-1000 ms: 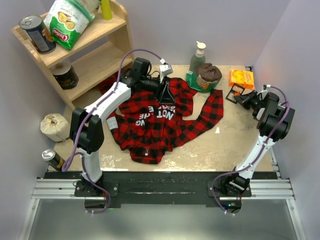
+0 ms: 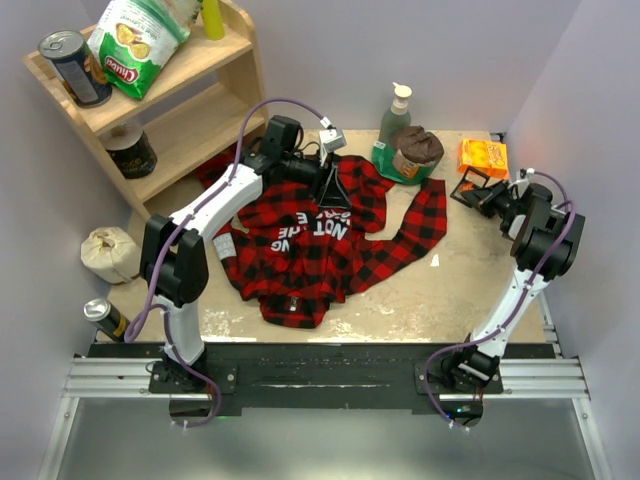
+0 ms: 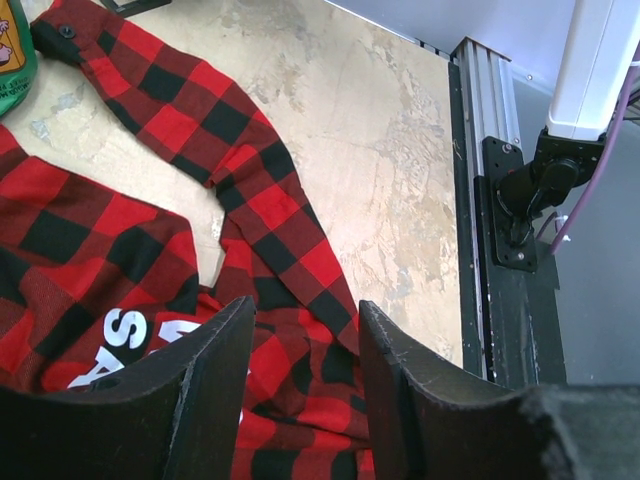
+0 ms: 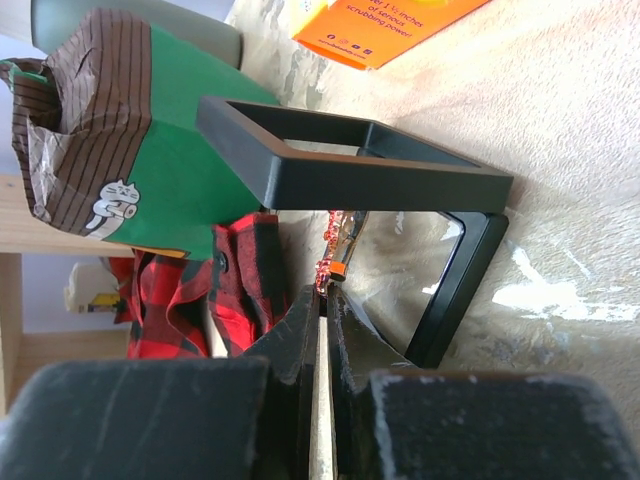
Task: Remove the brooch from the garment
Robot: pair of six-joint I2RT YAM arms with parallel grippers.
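Note:
The red-and-black plaid shirt lies spread on the table, with white lettering on it. A small brooch with red stones and an orange part is pinched at the tips of my right gripper, away from the shirt. Just past it, a black-framed case stands hinged open on the table. Part of the brooch is hidden behind the case's upper frame; whether it touches the case I cannot tell. Over the shirt's middle, my left gripper is open, its fingers apart and nothing held.
An orange box is behind the case. The green-and-brown bag and a pump bottle stand left of it. A wooden shelf fills the back left. Table in front of the case is clear.
My right gripper has moved slightly. My left arm is still.

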